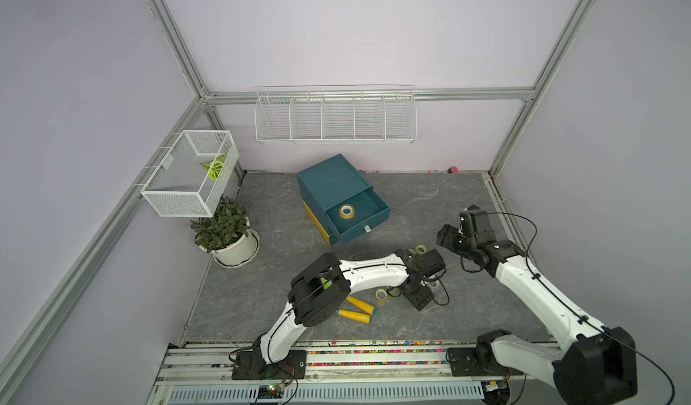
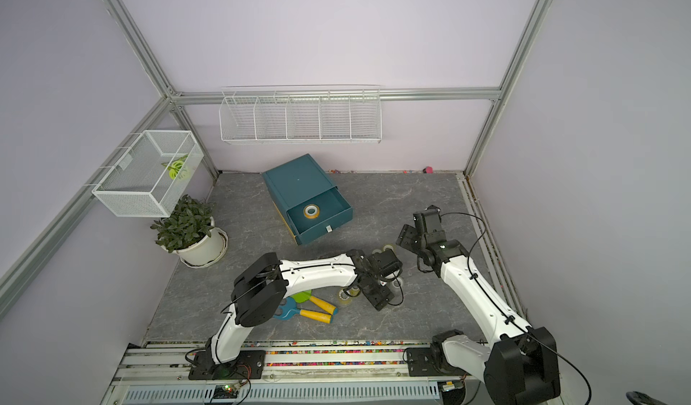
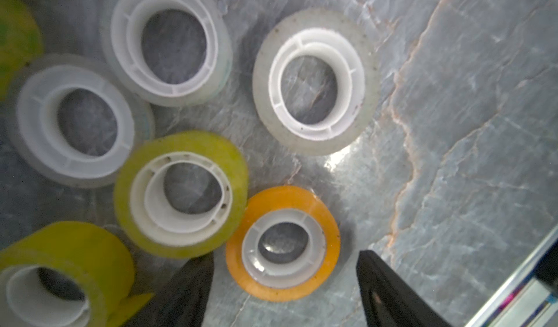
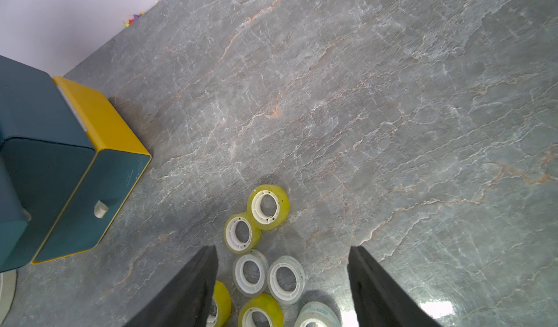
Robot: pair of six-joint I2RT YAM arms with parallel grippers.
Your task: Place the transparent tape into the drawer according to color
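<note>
In the left wrist view, my left gripper hangs low, its fingers part open either side of an orange tape roll [image 3: 322, 222]. Beside it lie yellow rolls [image 3: 226, 158] and clear rolls [image 3: 354, 42] on the table. In the top left view, the teal drawer unit [image 1: 331, 174] has an open drawer holding one orange-rimmed roll [image 1: 347, 217]. In the right wrist view, my right gripper stands open, high above more tape rolls [image 4: 279, 202].
Yellow-handled garden tools [image 1: 354, 315] lie near the front left. A potted plant [image 1: 223, 225] and white wire basket [image 1: 188, 203] are at the left. The back right of the table is clear.
</note>
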